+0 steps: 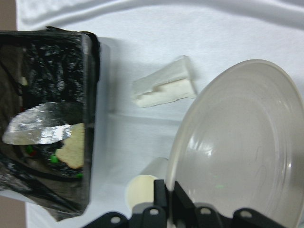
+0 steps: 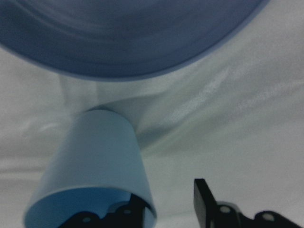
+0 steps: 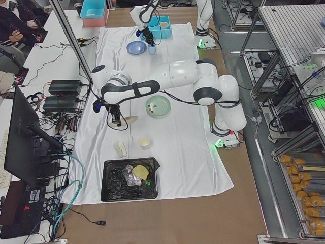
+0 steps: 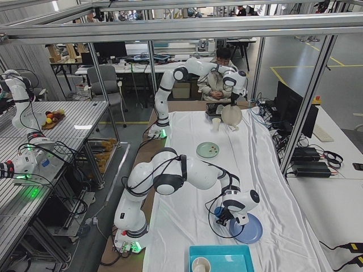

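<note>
My left gripper is shut on the rim of a translucent off-white plate [image 1: 237,142], held tilted above the cloth beside a black-lined bin [image 1: 38,71]. The bin [image 3: 129,188] holds crumpled clear plastic [image 1: 38,123] and a yellow piece [image 1: 69,147]. A folded white tissue [image 1: 161,83] and a cream cup [image 1: 140,190] stand outside it. My right gripper is open around a light blue cup [image 2: 90,152], one finger inside its mouth, beside a blue plate [image 2: 133,33].
A green plate [image 4: 207,149] lies mid-table. A turquoise bin [image 4: 221,252] with a cup [image 4: 201,265] stands at the other end. Cloth between is largely clear; monitors and cables line one side.
</note>
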